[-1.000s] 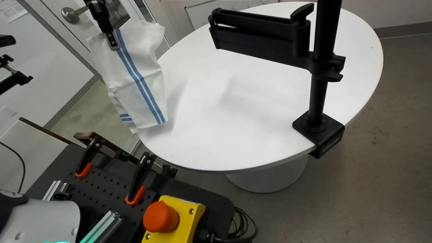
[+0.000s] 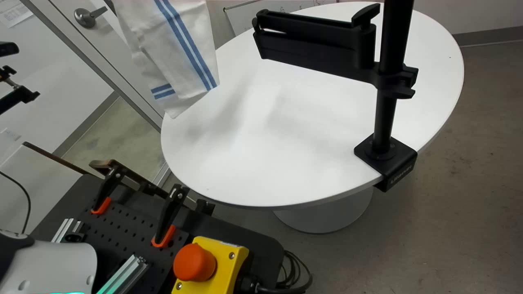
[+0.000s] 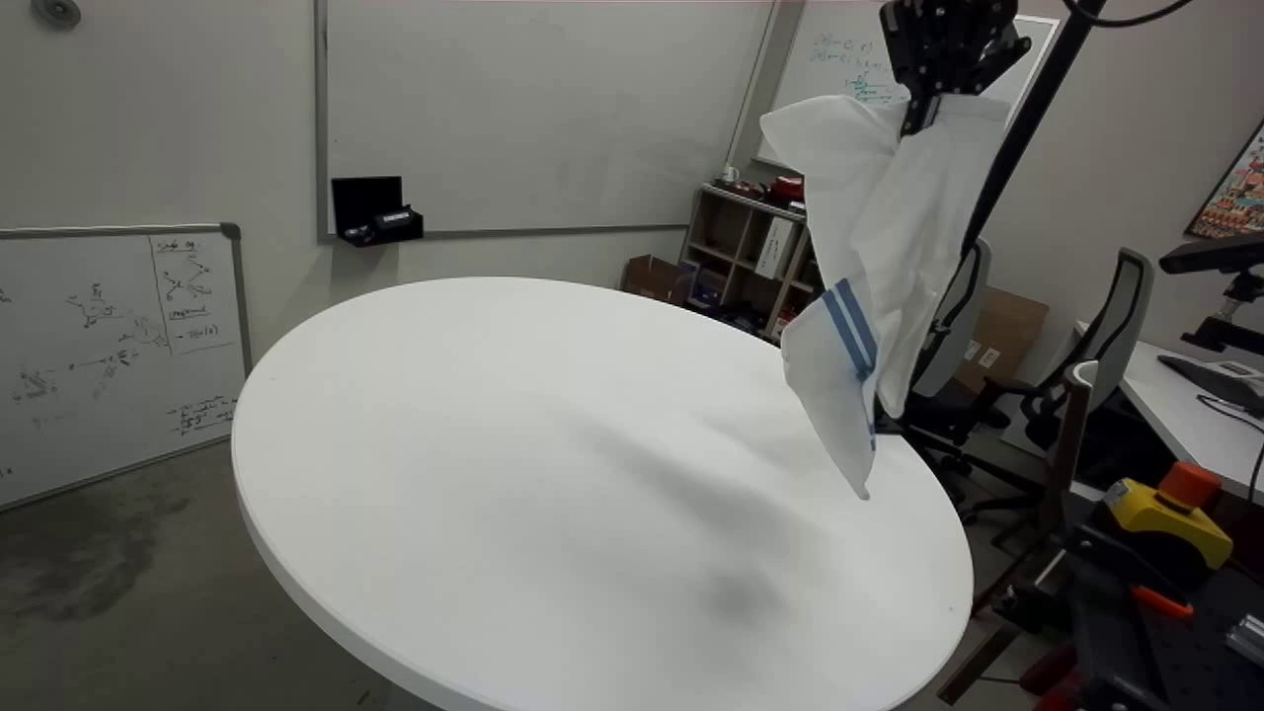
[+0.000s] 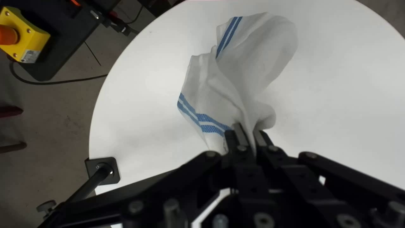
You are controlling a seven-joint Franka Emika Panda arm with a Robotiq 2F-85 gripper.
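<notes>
A white towel with blue stripes [image 3: 850, 225] hangs in folds from my gripper [image 3: 921, 118], which is shut on its upper part. In exterior view 1 only the towel's lower portion [image 2: 171, 54] shows at the top left; the gripper itself is out of that picture. From the wrist, the bunched cloth [image 4: 243, 72] runs up between the two dark fingers of the gripper. Below lies the round white table [image 3: 498, 450], and the towel casts a soft shadow on it. The cloth appears to hang clear of the tabletop.
A black post with a folded arm [image 2: 314, 44] is clamped to the table's edge. Beside the table stands a dark bench with a yellow box and orange button [image 2: 211, 264] and black clamps [image 2: 169, 215]. Nothing lies on the open tabletop [image 2: 294, 147].
In exterior view 1 the towel has risen and shifted slightly right. My gripper, earlier visible there holding it, has gone up beyond the top of the picture.
</notes>
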